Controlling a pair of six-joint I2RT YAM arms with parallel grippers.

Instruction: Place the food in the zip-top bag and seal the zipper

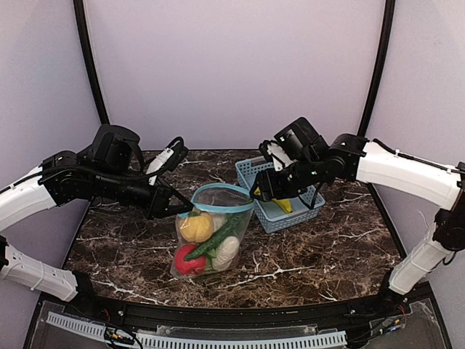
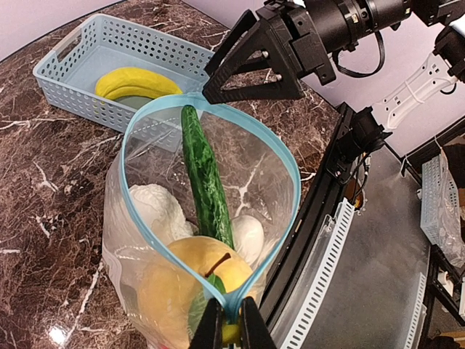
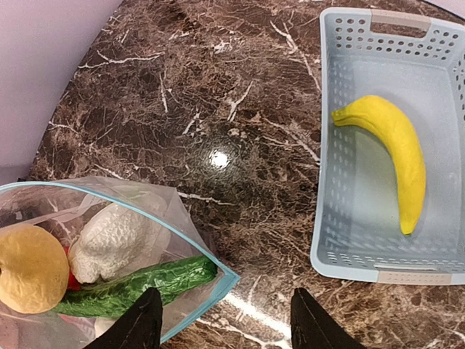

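The clear zip top bag (image 1: 245, 222) hangs with its blue-rimmed mouth wide open. Inside it are a cucumber (image 2: 205, 182), an orange-yellow round food (image 2: 196, 270), a white lumpy food (image 3: 109, 240) and a red one (image 1: 190, 259). My left gripper is shut on one corner of the bag's rim. At the opposite corner, my right gripper stands open, its fingers apart and nothing gripped; the rim's corner lies just ahead of them in the right wrist view. A yellow banana (image 3: 396, 149) lies in the blue basket (image 3: 320, 196).
The basket stands behind and right of the bag, close to the right gripper. Dark marble table (image 1: 109, 254) is bare to the left and at the front right.
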